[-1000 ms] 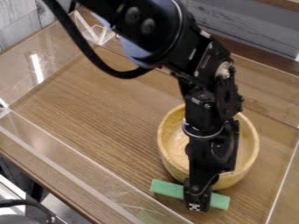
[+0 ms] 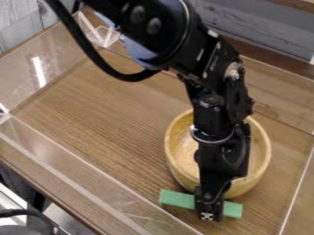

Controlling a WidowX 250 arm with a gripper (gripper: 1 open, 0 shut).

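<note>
A green block (image 2: 182, 200) lies low in the camera view, near the front edge of the wooden surface. My black gripper (image 2: 208, 207) reaches down over it and is shut on it at its middle. A light yellow bowl (image 2: 183, 139) sits just behind the block, largely hidden by my arm and gripper.
Bare wood (image 2: 98, 128) stretches to the left of the bowl, with a clear plastic edge along the left side. A strip of free surface lies to the right of the bowl. A wall runs along the back.
Only a slight shift shows: the block and my gripper are a little further right than about a second ago, with the gripper still low on the block.
</note>
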